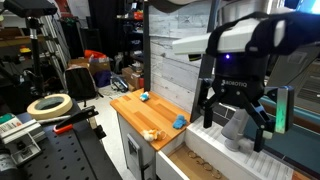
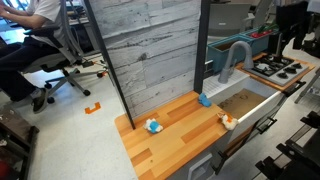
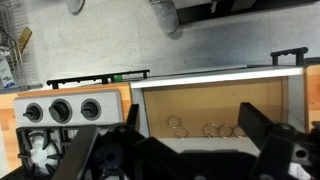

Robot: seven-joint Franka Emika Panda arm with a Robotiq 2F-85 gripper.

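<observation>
My gripper (image 1: 235, 119) hangs over the sink side of the kitchen set, with its two dark fingers wide apart. Nothing shows between them. In the wrist view, those fingers (image 3: 129, 150) come in from the bottom, on both sides of a pulled-out drawer (image 3: 243, 98). Several thin rings lie on the drawer's brown floor. From the second exterior view, the open drawer (image 2: 241, 104) is seen beside the wooden counter, and the gripper is near the top right. On the counter (image 1: 128, 110) lie a blue object (image 1: 180, 122), a pale orange-and-white item (image 1: 152, 134) and a small blue-and-white piece (image 1: 144, 97).
A grey faucet (image 2: 228, 60) rises behind the drawer. The stove (image 3: 48, 140), with black knobs on its front, lies to the left in the wrist view. A white panelled wall (image 2: 160, 45) backs the counter. A roll of tape (image 1: 49, 104) sits on the dark table.
</observation>
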